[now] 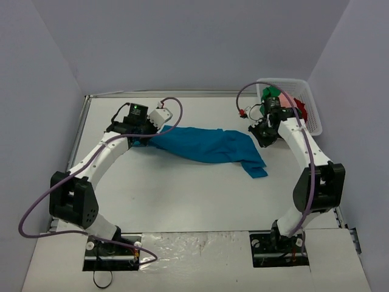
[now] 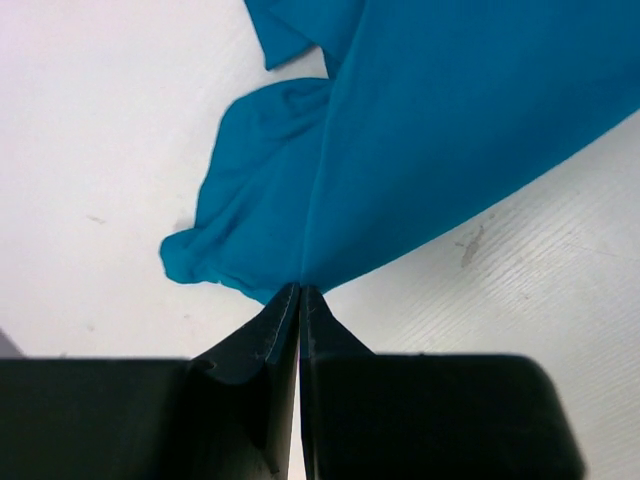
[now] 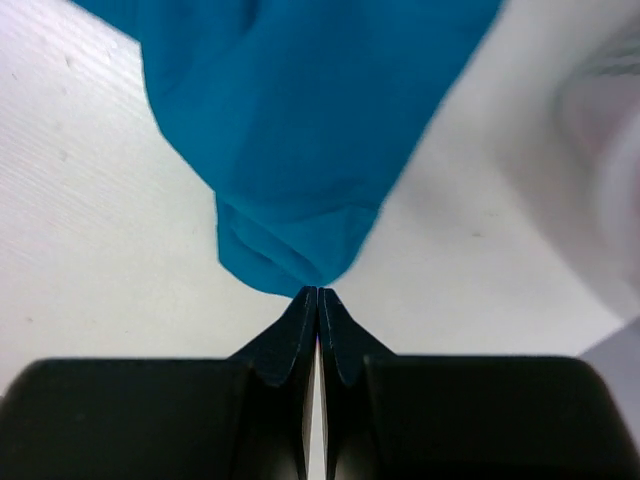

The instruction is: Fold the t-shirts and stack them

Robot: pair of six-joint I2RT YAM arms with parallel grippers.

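A blue T-shirt [image 1: 200,145] lies stretched across the upper middle of the table, a loose flap hanging toward the front at its right end. At its left end my left gripper is shut on the shirt's edge, with a crumpled part spreading beyond the fingers. The right gripper is shut with nothing between its fingers. In the right wrist view the shirt's right end [image 3: 310,235] sits just past those fingertips, outside them. From above, the right gripper [image 1: 265,145] stands just right of the cloth.
A white basket [image 1: 313,118] stands at the back right, behind the right arm, holding green, pink and red cloth. The table's front half [image 1: 176,194] is mostly bare. Clear plastic [image 1: 188,252] covers the middle of the front edge.
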